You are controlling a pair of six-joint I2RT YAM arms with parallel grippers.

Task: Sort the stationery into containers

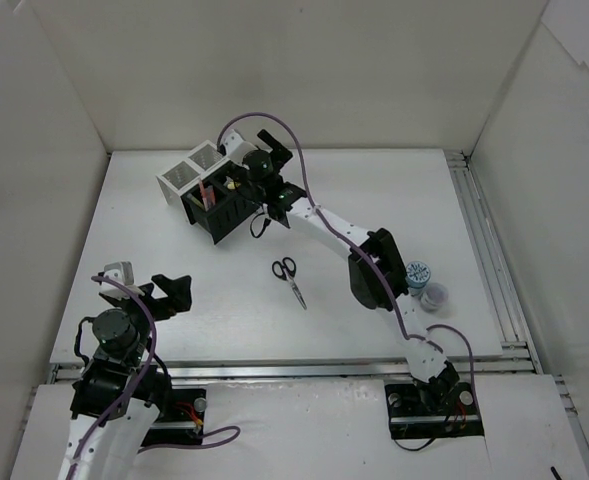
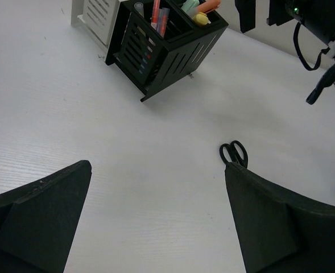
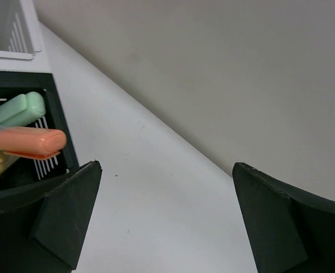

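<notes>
A black organizer stands at the back left beside a white one, holding red pens, an orange highlighter, a green one and something yellow. My right gripper is open over the organizer's right end, the orange highlighter beside its left finger, nothing between its fingers. My left gripper hangs open and empty at the front left. Scissors lie in the middle of the table.
A blue-lidded jar and a clear cup stand at the right. The table's back right and left side are otherwise clear; a wall rises behind the organizers.
</notes>
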